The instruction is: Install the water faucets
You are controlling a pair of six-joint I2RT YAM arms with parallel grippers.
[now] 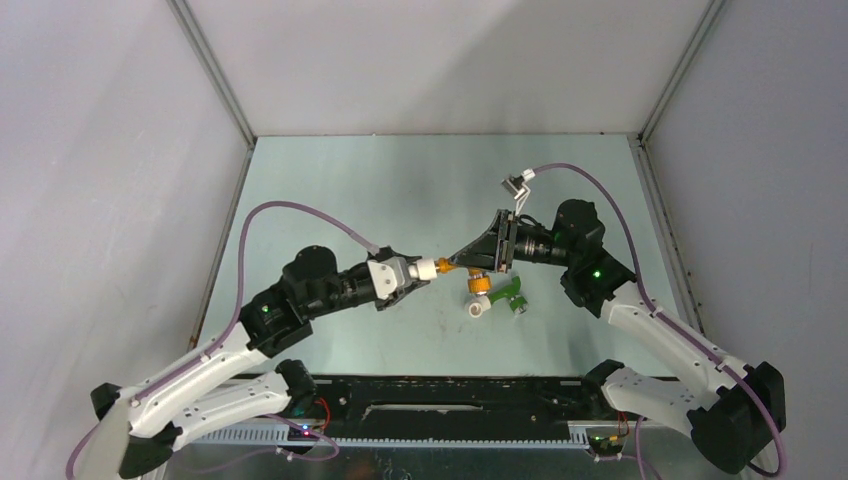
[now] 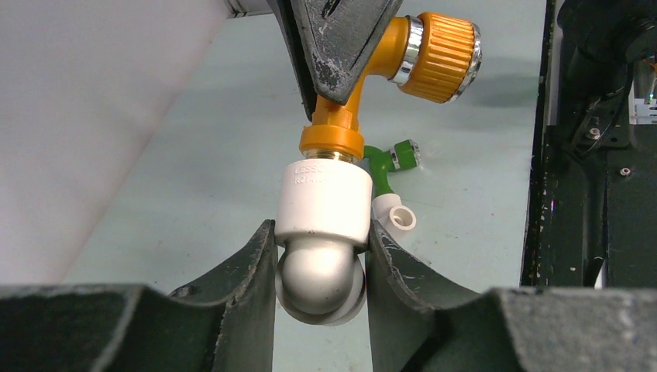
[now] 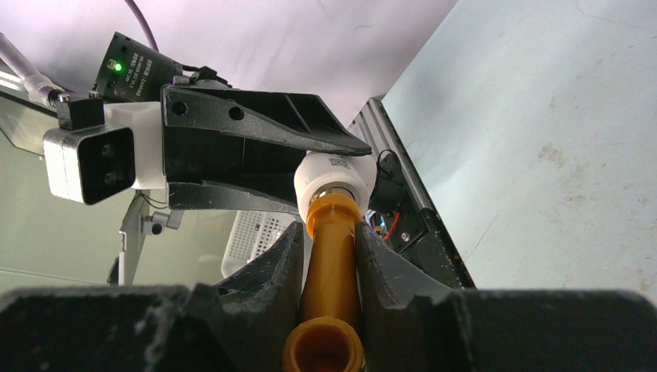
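Above the middle of the board, my left gripper is shut on a white pipe fitting. My right gripper is shut on an orange faucet, whose threaded end meets the white fitting's opening in line, with some metal thread visible between them. The orange faucet's knurled knob points off to the side. Below them on the board lie a green faucet and another white fitting, apparently joined.
The pale board is clear at the back and sides. Walls enclose it at left, back and right; a black rail runs along the front edge.
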